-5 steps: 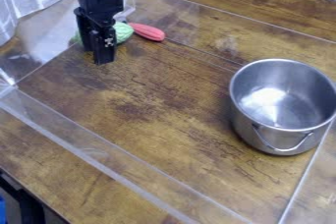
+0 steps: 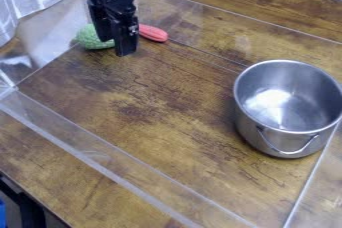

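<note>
The black gripper [image 2: 115, 38] points down at the upper left, over a green rounded object [image 2: 91, 36] that it partly hides. Whether its fingers are open, or hold anything, is too dark and small to tell. A pink elongated object [image 2: 151, 33] lies just to the right of the gripper. A large steel pot [image 2: 286, 122] with a wire handle stands at the right, empty inside.
The wooden table [image 2: 147, 122] is clear in the middle. Transparent plastic edges [image 2: 107, 162] run along the left, front and back. A pale striped cloth [image 2: 30, 2] is at the top left corner.
The gripper has shifted slightly right and up since about a second ago, and the green object shows more to its left. The pot and pink object are unmoved.
</note>
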